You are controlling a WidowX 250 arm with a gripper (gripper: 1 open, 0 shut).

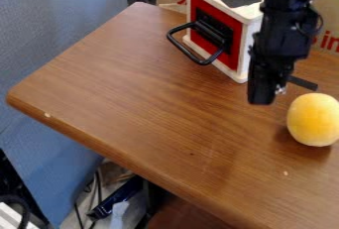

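My black gripper point(272, 90) hangs from the top right over the wooden table point(133, 94), its fingertips low and just left of and above a yellow ball point(312, 120). Whether the fingers are open or shut is not clear. A small white toy appliance point(236, 70) with a red front point(225, 51) and a black handle point(201, 59) stands at the back, partly behind my arm.
Cardboard boxes point(324, 40) are behind the appliance. The left and middle of the table are clear. Its left edge drops to a floor with cables and bags point(126, 208), beside a blue-grey partition point(54, 35).
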